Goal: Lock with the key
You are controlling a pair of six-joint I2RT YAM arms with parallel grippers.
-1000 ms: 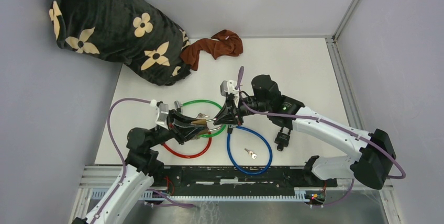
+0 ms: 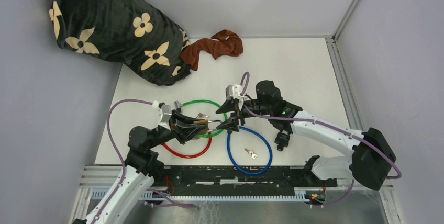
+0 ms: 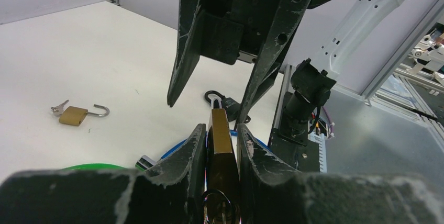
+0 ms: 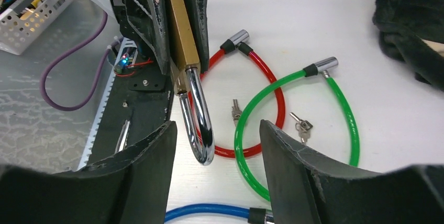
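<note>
A brass padlock (image 2: 203,125) with a silver shackle sits between the fingers of my left gripper, which is shut on its body. In the right wrist view the padlock (image 4: 184,30) points its shackle (image 4: 208,124) down, both legs appearing to meet the body. A metal ring (image 3: 217,193) shows at the padlock's near end; whether a key is inserted cannot be seen. My right gripper (image 2: 219,120) stands open facing the shackle. From its own wrist camera, the right gripper has the shackle's bent end between its widely parted fingertips, not gripped.
Red (image 4: 280,103), green (image 4: 353,124) and blue (image 2: 271,153) cable locks lie on the white table, with loose keys (image 2: 251,153) nearby. Another brass padlock (image 3: 73,115), unlocked, and a black lock (image 2: 282,140) lie apart. A brown cloth (image 2: 214,48) and dark cushion occupy the back left.
My right gripper has gone from closed on the shackle to open, drawing slightly back to the right. The left arm and the padlock have hardly moved.
</note>
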